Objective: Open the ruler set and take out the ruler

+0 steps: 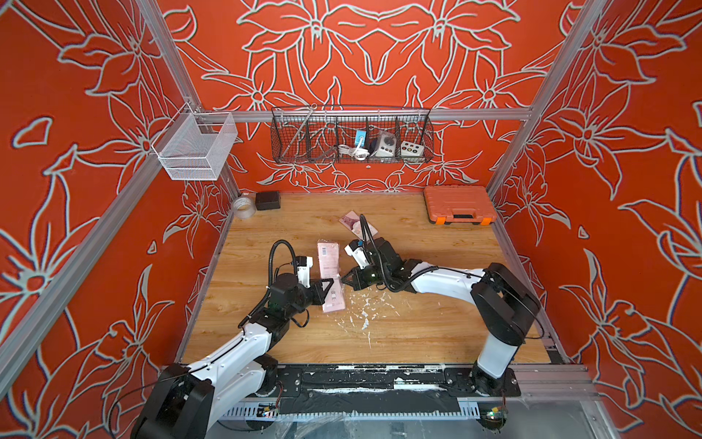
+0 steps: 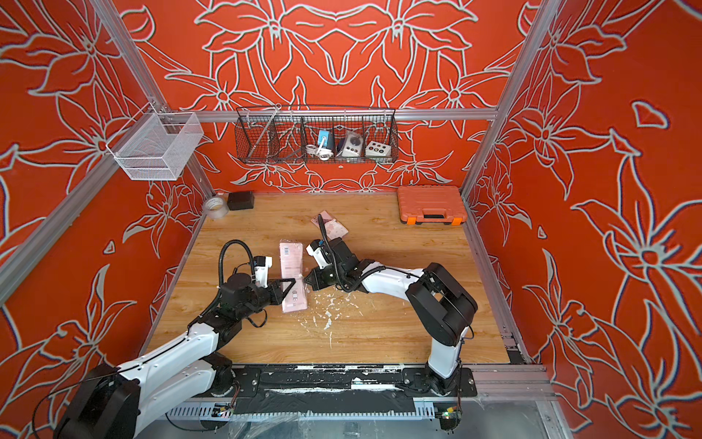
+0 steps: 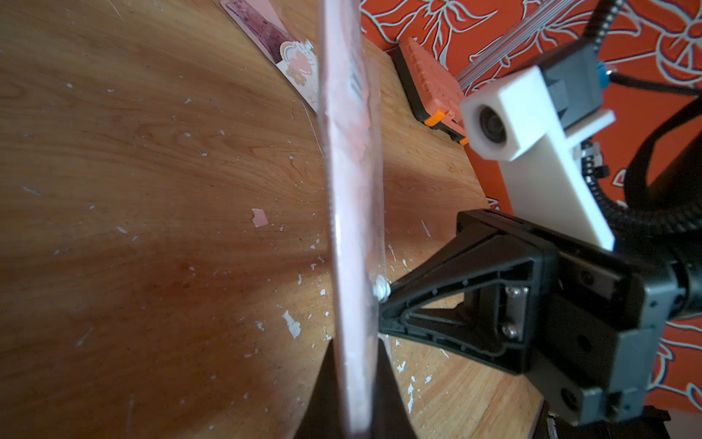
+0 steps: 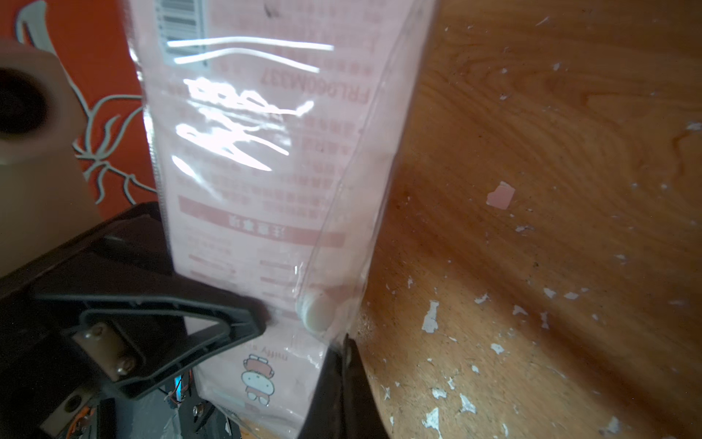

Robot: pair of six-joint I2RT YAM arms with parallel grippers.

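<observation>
The pink ruler set (image 1: pixel 328 256) is a clear-sleeved flat pack, lifted upright on edge between my grippers, with its printed back and a round white button (image 4: pixel 316 310) in the right wrist view. My left gripper (image 1: pixel 327 285) is shut at the pack's middle, from the left; in its wrist view the pack's edge covers the fingertips. My right gripper (image 1: pixel 349 279) is shut at the pack's right side, by the button; whether either pinches any thin plastic is unclear.
A pink card piece (image 1: pixel 354 223) lies behind the pack. An orange case (image 1: pixel 459 201) sits back right, a tape roll (image 1: pixel 243 207) and black box (image 1: pixel 267 199) back left. Paper flakes are scattered in front.
</observation>
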